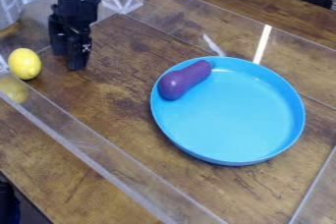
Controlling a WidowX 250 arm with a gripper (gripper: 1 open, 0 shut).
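My black gripper (69,46) is at the upper left, low over the wooden table, its fingers apart with nothing seen between them. A yellow lemon-like object (26,63) lies to the left of and slightly below it. A purple eggplant (183,79) rests inside a blue plate (230,125), toward that plate's upper left.
Clear plastic walls border the work area (132,90) along the left and lower left, with a reflection of the yellow object in them. The wooden surface between my gripper and the plate is clear.
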